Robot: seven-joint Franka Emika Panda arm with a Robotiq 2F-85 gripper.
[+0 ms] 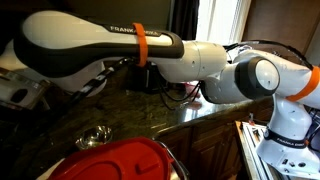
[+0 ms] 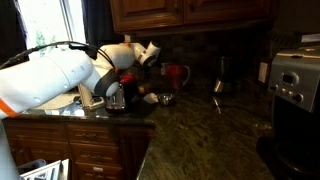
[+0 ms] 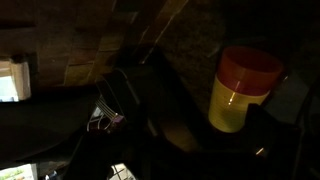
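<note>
A cup-like object (image 3: 240,90), red at its upper end and yellow below, shows right of centre in the wrist view. The lower part of that view is very dark, and my gripper's fingers cannot be made out clearly against it. Whether they touch the cup-like object does not show. In exterior view 2 my arm (image 2: 60,75) reaches in from the left to the back corner of the counter, and its gripper is not clearly visible. Exterior view 1 has the arm (image 1: 150,45) across its top, with the gripper out of sight.
A red pitcher (image 2: 178,77) and a metal bowl (image 2: 165,99) stand at the back of the dark counter (image 2: 205,145). Close to exterior view 1's camera is a large red round surface (image 1: 115,162). A silver appliance (image 2: 297,75) is at right; mid-counter is mostly clear.
</note>
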